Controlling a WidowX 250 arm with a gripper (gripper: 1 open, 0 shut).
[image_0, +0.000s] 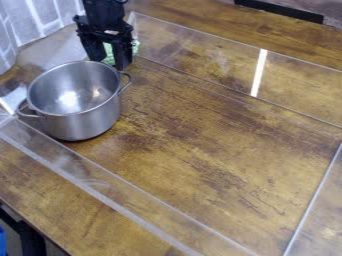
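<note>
A black robot gripper (107, 48) hangs at the top left of the camera view, just behind the steel pot, over a green item (124, 54) that it partly hides. I cannot tell whether its fingers are open or shut, or whether they hold the green item. The large steel pot (75, 100) with two side handles stands on the left of the wooden table, empty inside.
The wooden table (214, 150) is clear across the middle and right, with clear strips along it. Crumpled foil or a pale covering (27, 35) lines the back left. A dark edge runs at the top right.
</note>
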